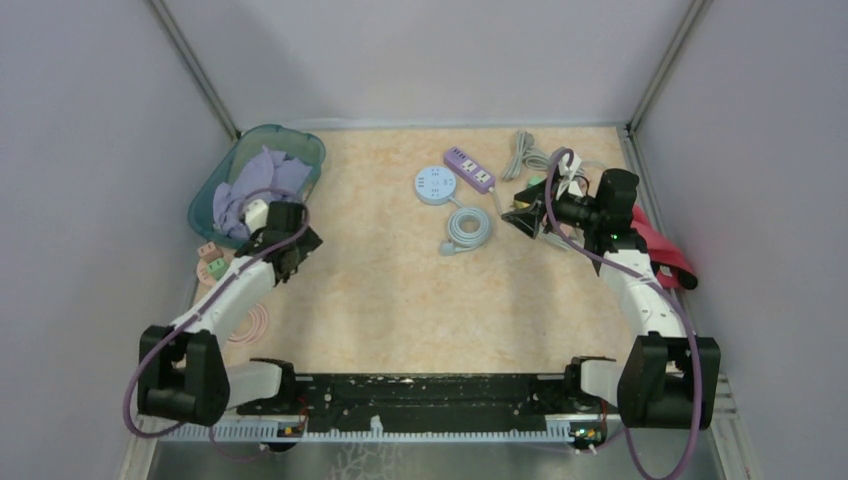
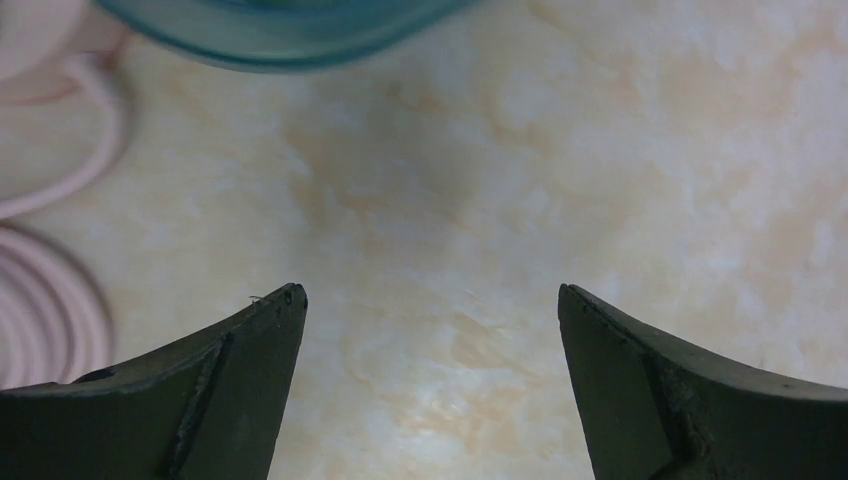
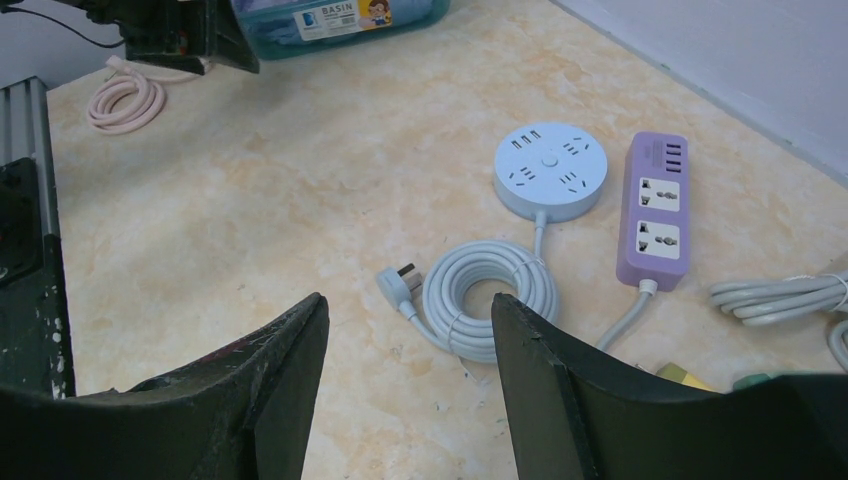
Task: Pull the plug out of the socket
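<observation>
The round pale blue socket (image 3: 550, 170) and the purple power strip (image 3: 652, 205) lie at the back middle. A grey plug (image 3: 398, 285) lies on the table beside its coiled cable; no plug shows in either socket's outlets. My left gripper is open and empty, low beside the basin at the left. My right gripper hangs above the table right of the coil, part open with nothing visible between its fingers.
A teal basin (image 1: 206, 190) with purple cloth stands back left, pink cable (image 2: 40, 290) near it. Grey cables (image 1: 520, 155) and a red object (image 1: 668, 255) lie at the right. The middle front is clear.
</observation>
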